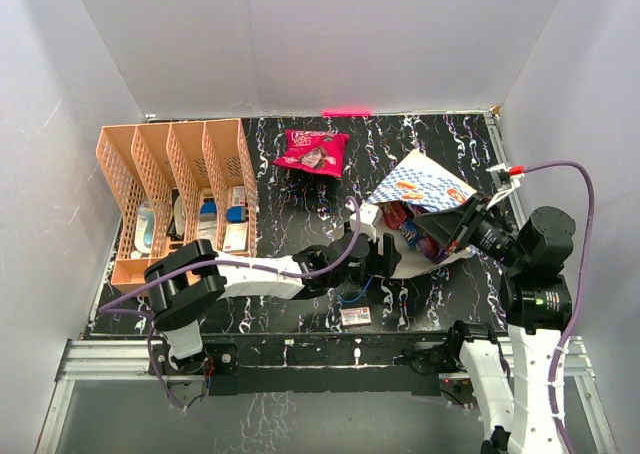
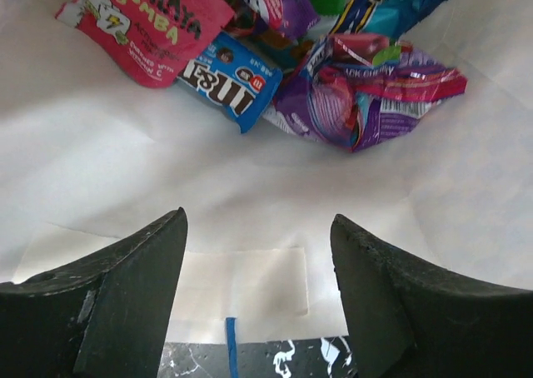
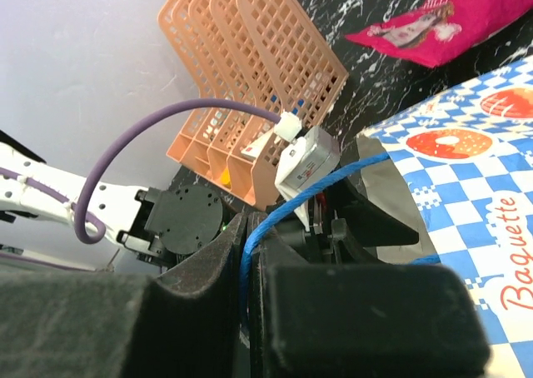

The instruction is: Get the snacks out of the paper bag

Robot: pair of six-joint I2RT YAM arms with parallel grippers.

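The paper bag (image 1: 420, 182), blue-and-white checked with a pale inside, lies on its side at right of centre in the top view. Its mouth faces my left gripper (image 1: 384, 258), whose fingertips stand apart with nothing between them in the left wrist view. Beyond them, inside the bag, lie a red snack pouch (image 2: 148, 27), a small blue M&M's packet (image 2: 231, 80) and a purple wrapper (image 2: 354, 95), with more packets partly cut off behind. My right gripper is shut on the bag's blue rope handle (image 3: 310, 191), above the bag.
A pink snack bag (image 1: 313, 154) lies at the back of the dark table. An orange divided rack (image 1: 180, 134) holding small items stands at left. Near the front edge is a small white-and-red box (image 1: 355, 316). Bare table lies between rack and bag.
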